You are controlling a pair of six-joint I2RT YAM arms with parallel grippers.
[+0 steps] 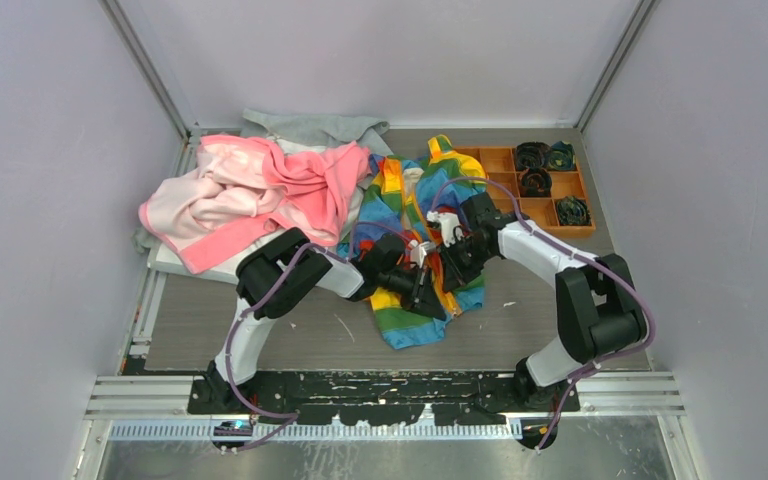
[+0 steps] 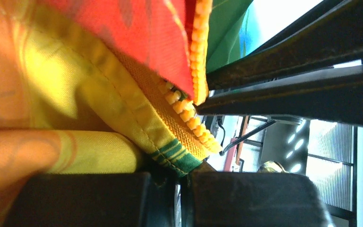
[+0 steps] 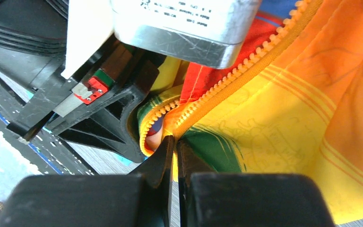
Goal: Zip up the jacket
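The multicolour jacket (image 1: 405,325) lies under both grippers, its orange zipper (image 3: 246,66) open along the front. My left gripper (image 1: 430,305) is at the bottom hem, shut; in its wrist view the fingertips meet at a green-striped zipper edge (image 2: 172,153), though what is between them is hard to see. My right gripper (image 1: 450,280), just to its right and above, is shut on the zipper edge (image 3: 184,123), where the tooth row runs into its fingertips. In the left wrist view its dark fingers (image 2: 288,97) reach in beside the teeth.
A pink-and-white garment pile (image 1: 230,200) lies on a white board at left. An orange compartment box (image 1: 540,210) with dark coils stands behind the right arm. Bare table (image 1: 300,340) shows at the front left.
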